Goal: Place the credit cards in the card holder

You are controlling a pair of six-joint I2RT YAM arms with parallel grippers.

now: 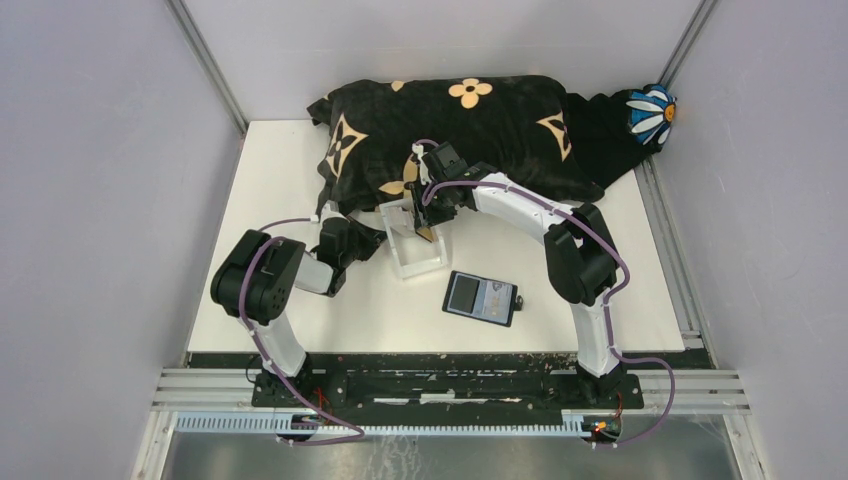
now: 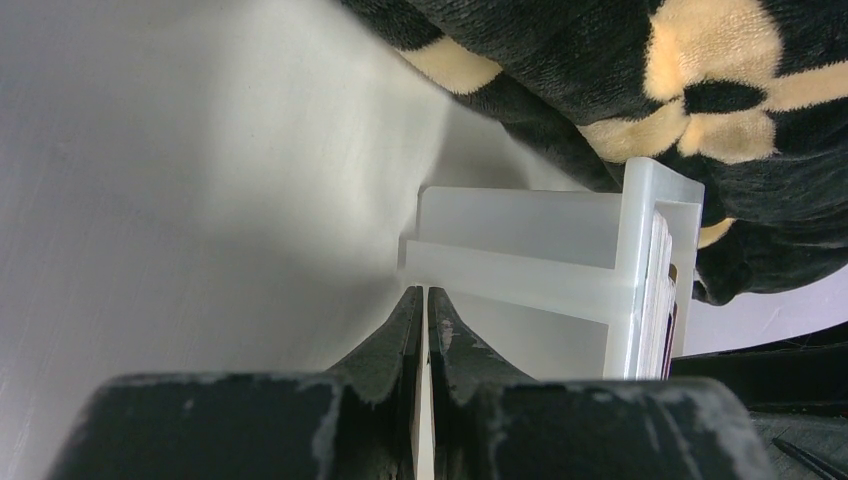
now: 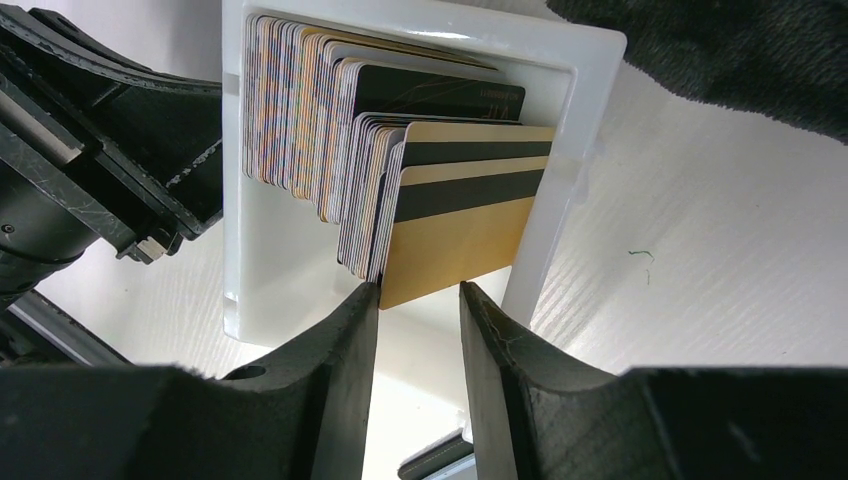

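Note:
A white box stands mid-table, several credit cards leaning in its far part. The front one is gold with a dark stripe. Over the box, my right gripper is partly open. Its left fingertip meets the lower corner of the card stack, while the right finger stands clear of the cards. My left gripper is shut at the box's left wall, with a pale thin edge, seemingly the box's, between its fingers. The dark card holder lies flat on the table, right of the box and nearer the front.
A black cushion with tan flowers fills the back of the table, close behind the box. A dark cloth with a blue flower lies at the back right. Bare table is in front of the box.

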